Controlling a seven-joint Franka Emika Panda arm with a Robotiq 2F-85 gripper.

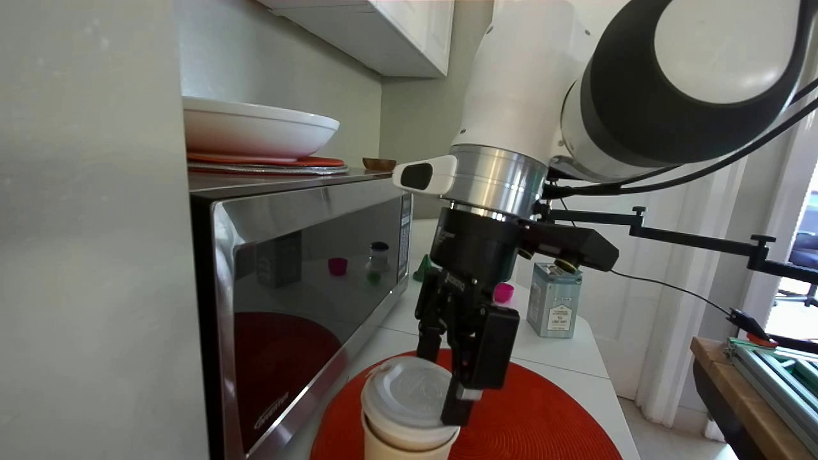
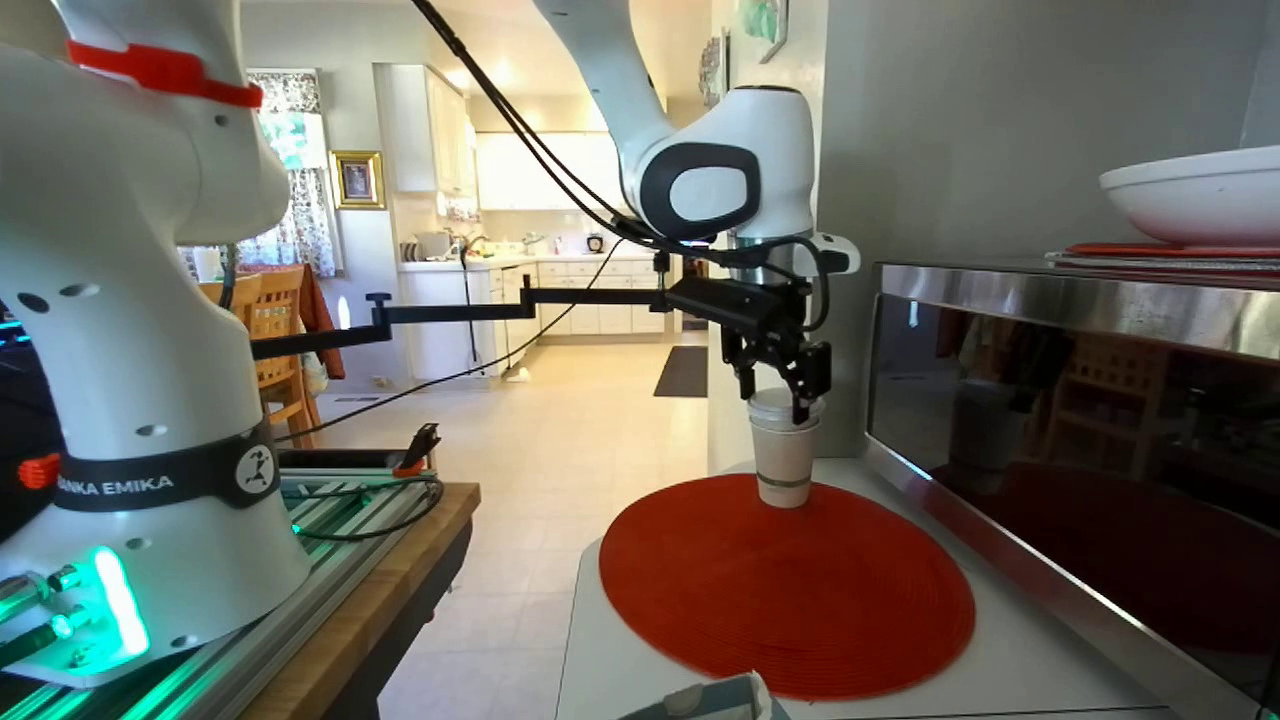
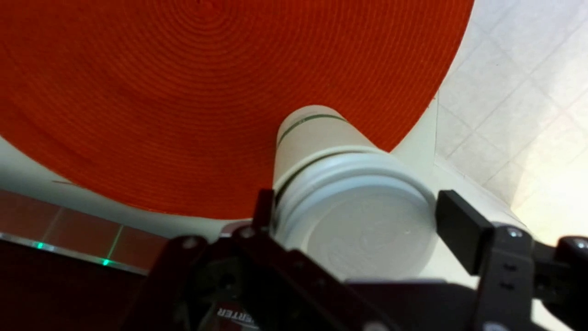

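A pale paper cup (image 2: pixel 786 462) with a green band is on or just above the round red mat (image 2: pixel 786 600). A second cup with a translucent white lid (image 3: pixel 364 229) sits nested in its top, and a dark gap shows under part of the lid edge in the wrist view. My gripper has one finger on each side of this lid, both very near or touching its edge; whether they grip it I cannot tell. From the first exterior view, the gripper (image 1: pixel 443 383) points down at the cup, whose base is out of frame there.
A microwave (image 1: pixel 307 306) stands close beside the mat, with a white bowl (image 1: pixel 253 126) on top. Behind the mat are a metal tin (image 1: pixel 553 300) and a pink cup (image 1: pixel 503 292). The counter edge drops to the floor near the cup.
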